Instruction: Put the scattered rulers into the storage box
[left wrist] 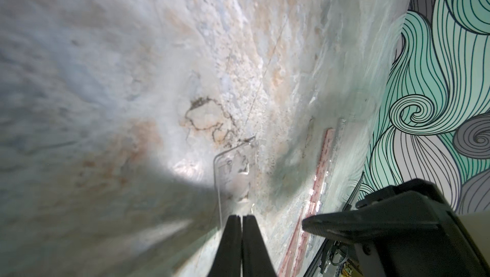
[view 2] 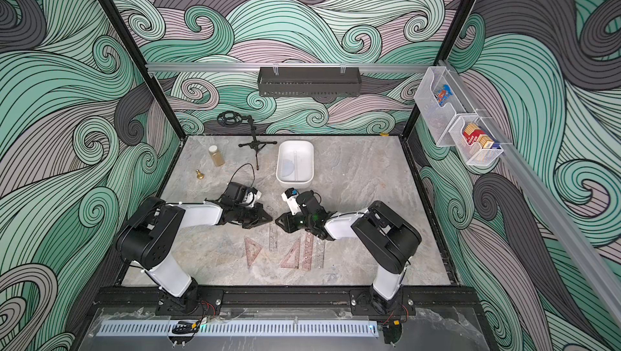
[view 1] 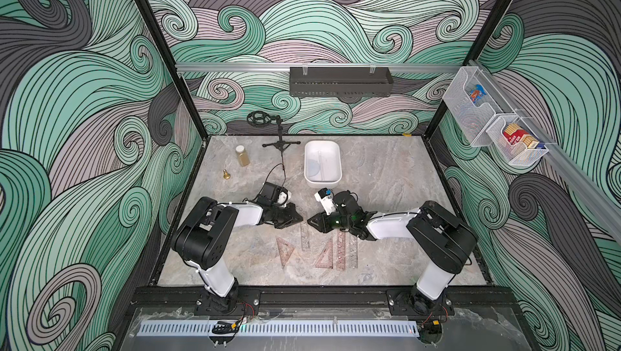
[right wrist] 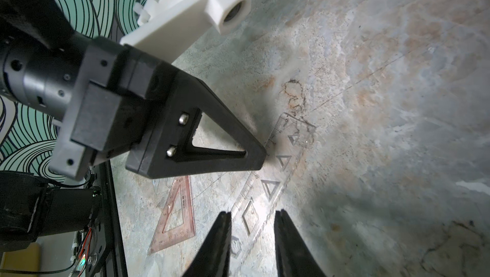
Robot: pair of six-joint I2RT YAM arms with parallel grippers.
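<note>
A clear ruler (view 1: 305, 242) (right wrist: 278, 175) lies flat at mid-table, its far end under the two facing grippers. My left gripper is shut low over it; nothing clearly shows between the fingers. My right gripper is partly open, its fingertips above the ruler's near part and apart from each other. Closer to the front lie a pink set square (view 1: 279, 248), a second pink set square (view 1: 330, 255), a pink ruler (view 1: 341, 252) and another clear ruler (view 1: 352, 255). Behind the grippers stands the white storage box (view 1: 337, 163), with a translucent piece (view 1: 313, 168) inside.
A black stand (view 1: 280, 142), a capped bottle (view 1: 242, 156) and a small brass item (view 1: 226, 174) occupy the back left. Wire baskets (view 1: 470, 118) hang at the right. Bare table extends to the right of the box. Both gripper tips are very close together.
</note>
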